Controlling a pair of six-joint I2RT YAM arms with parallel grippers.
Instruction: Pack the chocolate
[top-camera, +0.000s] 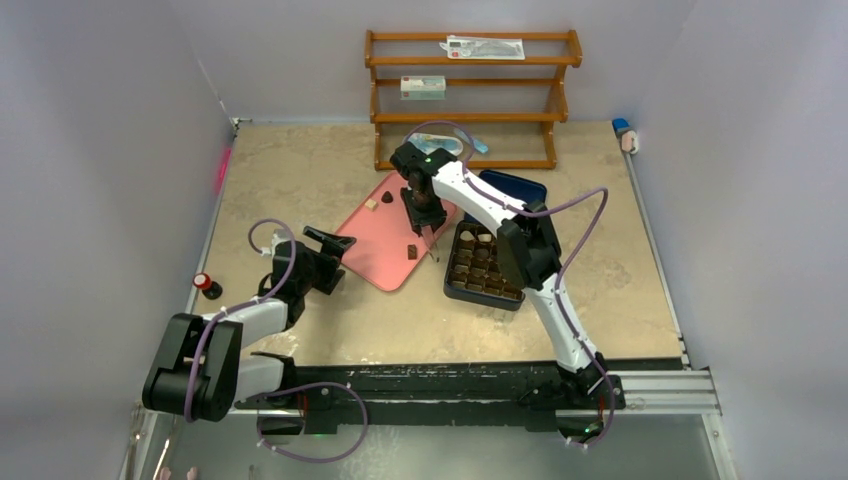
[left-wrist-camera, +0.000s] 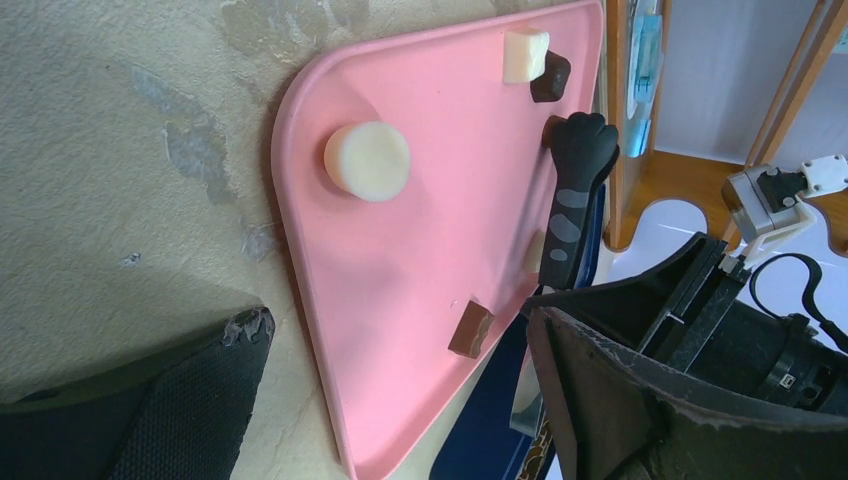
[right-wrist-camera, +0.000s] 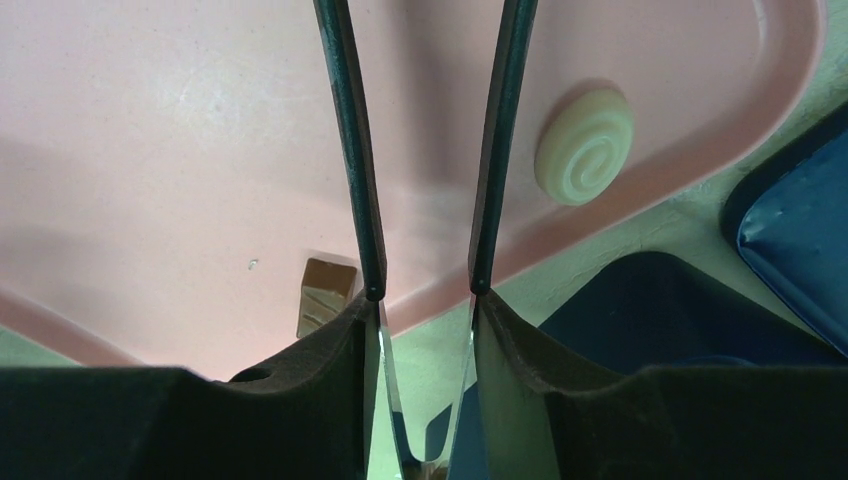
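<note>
A pink tray (top-camera: 375, 255) holds several chocolates: a dark brown piece (top-camera: 412, 251), a cream square (top-camera: 370, 204), a white round one (left-wrist-camera: 366, 160) and a swirled cream one (right-wrist-camera: 584, 147). My right gripper (top-camera: 430, 232) hangs over the tray's right side, open, with the swirled piece beside its fingers and the brown rectangle below them. My left gripper (top-camera: 335, 260) stands open and empty at the tray's left edge. To the tray's right sits the compartment box (top-camera: 483, 275) with some pieces in it.
A dark blue lid (top-camera: 520, 188) lies behind the box. A wooden rack (top-camera: 470, 116) stands at the back. A small red-capped bottle (top-camera: 208, 286) is at the far left. The table's right side is clear.
</note>
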